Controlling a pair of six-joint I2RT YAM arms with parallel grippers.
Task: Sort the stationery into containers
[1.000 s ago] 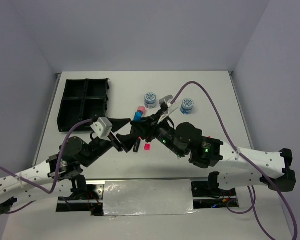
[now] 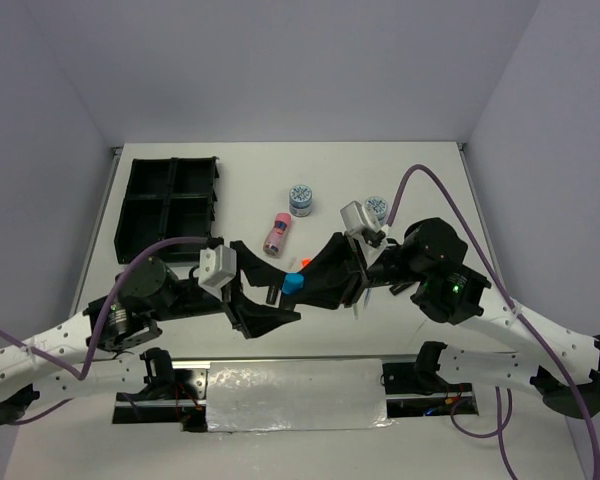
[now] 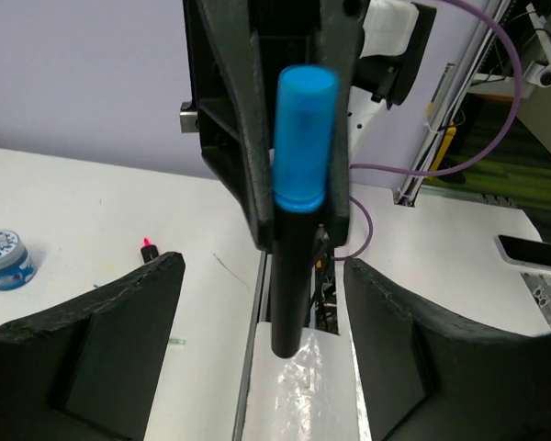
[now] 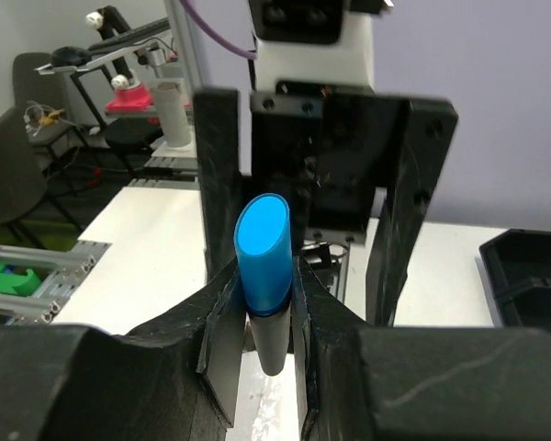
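A marker with a blue cap and dark body is held upright by my right gripper, which is shut on it. My left gripper has its fingers spread around the marker's free part, and in the left wrist view a gap shows on each side of the dark body. The black compartment tray stands at the back left. On the table lie a pink tube and two round blue-white jars.
Behind the right gripper, a few thin pens and a dark item lie on the table. Bare table stretches along the back. A silvery sheet lies beyond the front edge.
Both grippers moved toward the front and rose, the marker staying in the right one. Over the last second, my left gripper has moved right, bringing its fingers around the marker.
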